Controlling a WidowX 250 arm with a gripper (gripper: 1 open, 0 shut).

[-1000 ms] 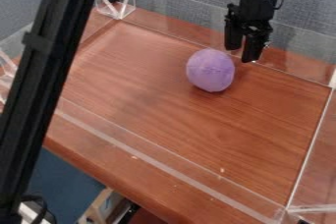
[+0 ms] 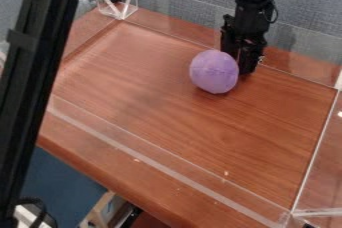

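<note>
A purple ball (image 2: 214,71) rests on the wooden table (image 2: 174,152) a little right of centre. My black gripper (image 2: 245,58) hangs low just behind and to the right of the ball, very close to it. Whether its fingers are open or shut is hard to make out, as they are dark and partly behind the ball.
Clear acrylic walls (image 2: 302,38) border the table, with a corner bracket at the back left. A black post (image 2: 34,92) crosses the left foreground. Most of the tabletop is free.
The gripper has come down and slightly toward the ball, now right beside it. The ball looks practically in the same place.
</note>
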